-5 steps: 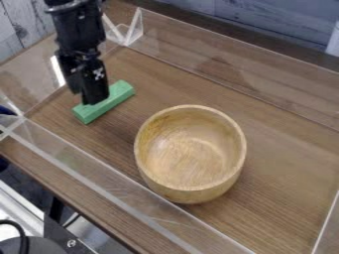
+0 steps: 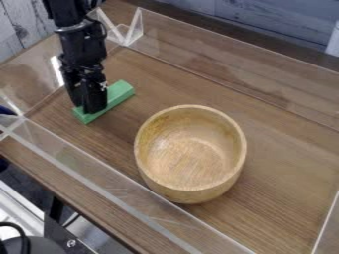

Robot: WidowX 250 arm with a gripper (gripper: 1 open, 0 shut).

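The black gripper (image 2: 87, 95) hangs from the upper left over a green rectangular block (image 2: 111, 97), its fingertips low at the block's left part and partly merged with it in view. Whether the fingers are closed on the block is unclear. The block lies diagonally on the brown wooden surface.
A large round wooden bowl (image 2: 189, 150) stands right of centre on the wooden surface (image 2: 279, 99). Clear panels edge the surface at left and bottom. Free room lies to the right and behind the bowl.
The gripper has moved down and slightly left onto the green block. The block looks about where it was.
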